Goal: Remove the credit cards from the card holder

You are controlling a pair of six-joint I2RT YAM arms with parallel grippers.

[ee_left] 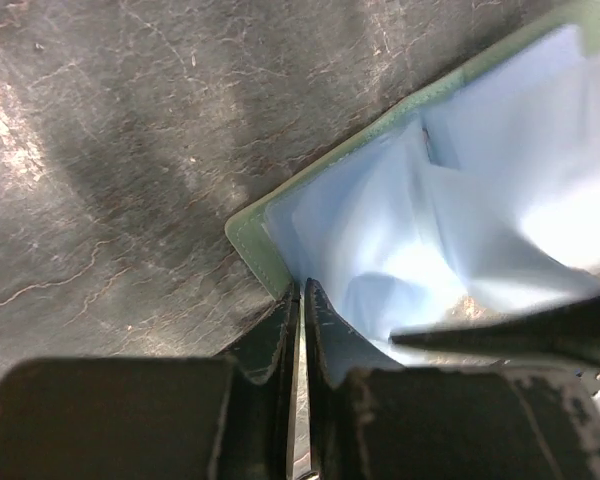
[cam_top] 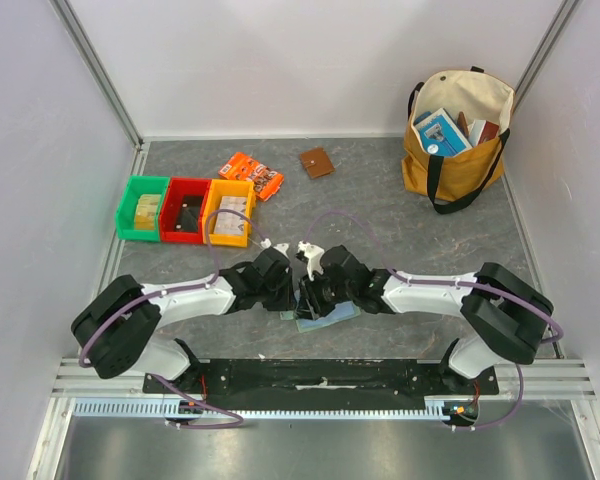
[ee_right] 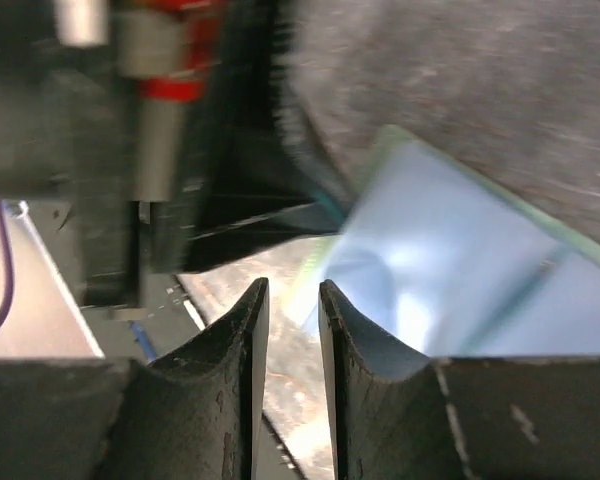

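Observation:
The card holder, pale blue with a green stitched border, lies on the grey table in front of the arms. My left gripper is shut on its green border near one corner. The blue pocket layer looks bulged and creased, and part of it is blurred. Close beside the left one, my right gripper is part open, with a gap between its fingertips and nothing seen held there. In the right wrist view the left gripper's dark finger covers a corner of the holder. I cannot make out separate credit cards.
Green, red and yellow bins stand at the back left. An orange packet and a brown wallet lie behind. A tan bag stands back right. The table's right middle is clear.

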